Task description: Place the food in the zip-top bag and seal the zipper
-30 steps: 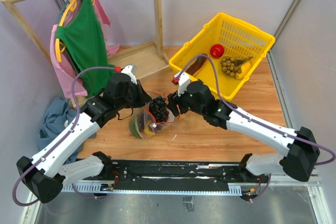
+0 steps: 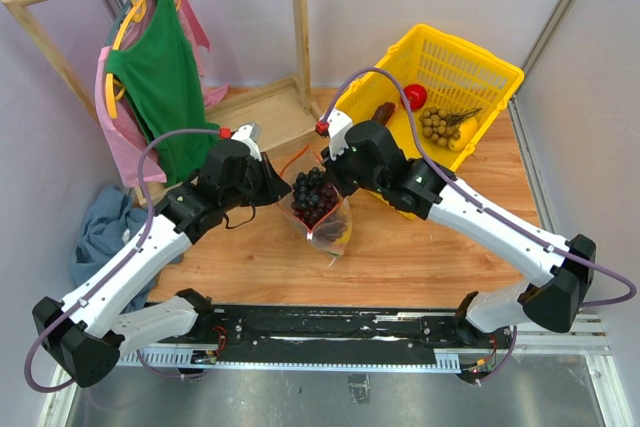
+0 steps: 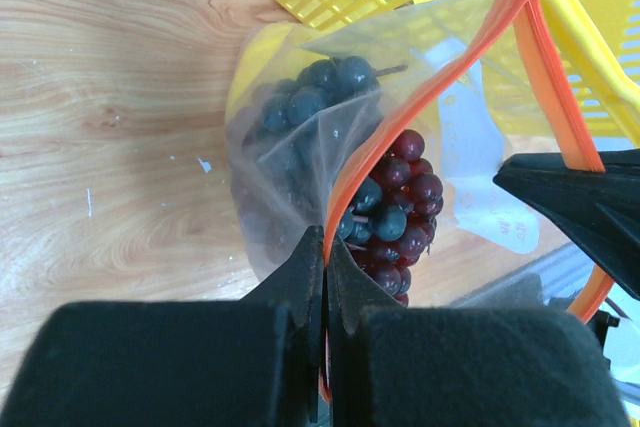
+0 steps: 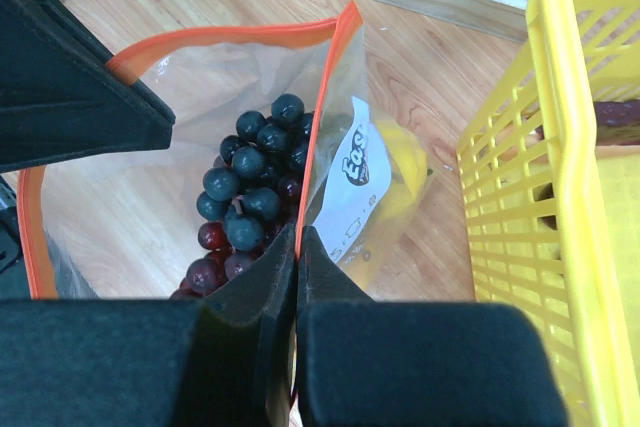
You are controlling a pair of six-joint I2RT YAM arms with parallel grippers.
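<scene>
The clear zip top bag with its orange zipper rim hangs between my two grippers, its mouth wide open. Inside it lies a bunch of dark grapes; something yellow shows low in the bag. My left gripper is shut on one side of the bag's rim, the orange edge running down between its fingers. On the opposite side, my right gripper is likewise shut on the rim. In the right wrist view a printed white label shows on the bag.
A yellow basket stands at the back right, close to the right arm, holding a red tomato, brownish round fruit and more. A clothes rack with a green garment is at the left. Bare table lies in front of the bag.
My right gripper has moved back and slightly left. The hanging bag has swung to the right, its bottom shifting from lower left to lower right. The left arm has hardly moved.
</scene>
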